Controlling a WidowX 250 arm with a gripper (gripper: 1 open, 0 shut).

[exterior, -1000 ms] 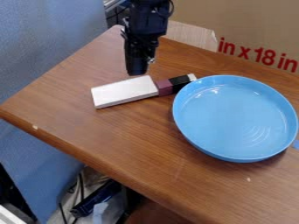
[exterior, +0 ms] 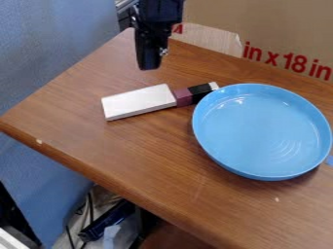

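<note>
My dark gripper (exterior: 151,56) hangs at the top centre, above the table behind a flat bar with a long white section (exterior: 136,102) and a maroon and black end. Whether its fingers are open or shut is unclear. A round light blue plate (exterior: 260,131) lies to the right, beside the bar's dark end.
The wooden table (exterior: 130,160) has clear room at left and front. A cardboard box (exterior: 279,29) with red print stands behind. A blue-grey surface is left of the table, with cables and clutter below its front-left edge.
My gripper has risen and moved slightly back, away from the bar. The bar and plate have stayed in place.
</note>
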